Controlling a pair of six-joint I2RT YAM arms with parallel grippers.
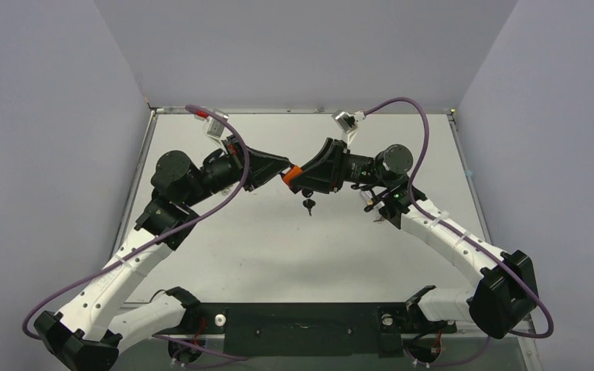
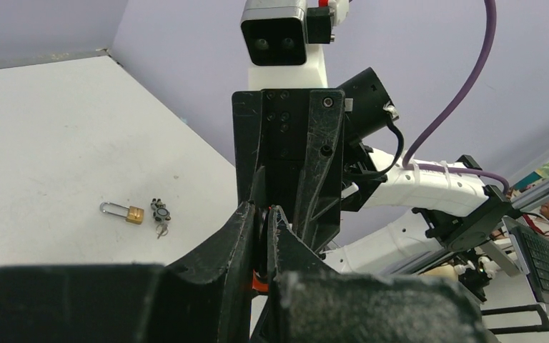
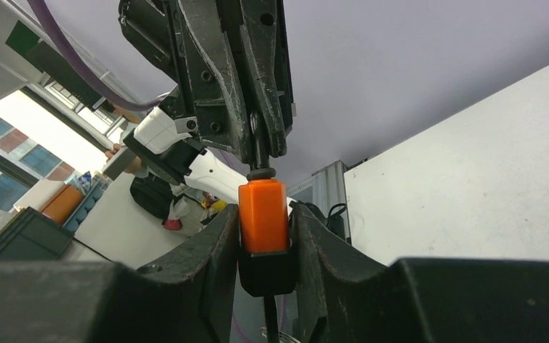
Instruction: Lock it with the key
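Note:
My two grippers meet in mid-air above the board. My right gripper [image 1: 303, 175] is shut on an orange-and-black lock body [image 3: 263, 214], with keys [image 1: 309, 204] dangling below in the top view. My left gripper [image 1: 281, 165] is shut on a thin dark piece [image 3: 261, 153] reaching out of the orange lock's top; whether that is a key or part of the lock is unclear. In the left wrist view, a brass padlock [image 2: 134, 214] lies on the board, beside a small key bunch [image 2: 160, 213].
The white board [image 1: 294, 263] is mostly clear in front of and behind the arms. Walls stand at the left, right and back. Purple cables loop over both arms.

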